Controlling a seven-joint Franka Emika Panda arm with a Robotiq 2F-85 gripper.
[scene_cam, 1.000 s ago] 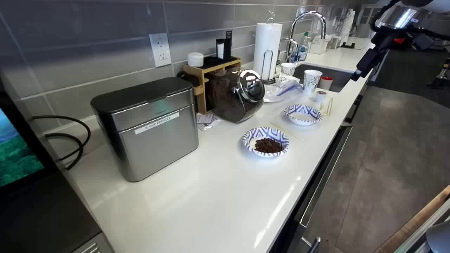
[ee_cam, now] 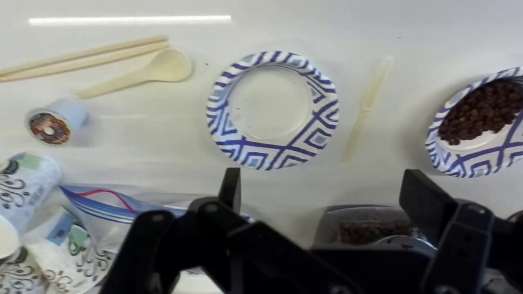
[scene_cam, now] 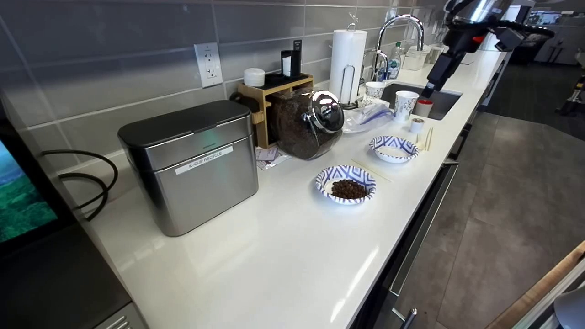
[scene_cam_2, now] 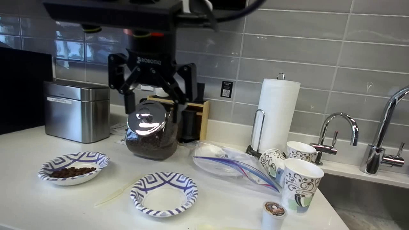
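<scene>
My gripper hangs high above the counter, its fingers spread wide and nothing between them. Below it in the wrist view lies an empty patterned paper bowl. A second bowl holds dark coffee beans and sits farther toward the steel bin. Between the two bowls rests a pale knife. On the bowl's other side are a pale spoon, a pair of chopsticks and a coffee pod.
Patterned paper cups stand near the sink, beside a clear zip bag. A glass jar of beans, paper towel roll and steel bin line the wall. Open counter lies in front of the bin.
The arm has moved leftward and slightly up in exterior view 1, farther over the counter. The bowls and other things on the counter have stayed put.
</scene>
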